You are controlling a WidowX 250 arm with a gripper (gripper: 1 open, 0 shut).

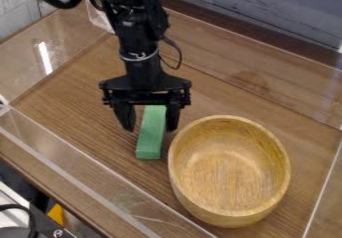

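My black gripper [147, 112] hangs over a green rectangular block [150, 144] lying on the wooden table, its two fingers apart, open, near the block's far end. Whether the fingertips touch the block I cannot tell. A large tan bowl [227, 177] sits just right of the block.
The wooden table [74, 147] is clear to the left of the block and at the back right. A pale wall [267, 12] runs along the back. A dark cable shows at the bottom left corner.
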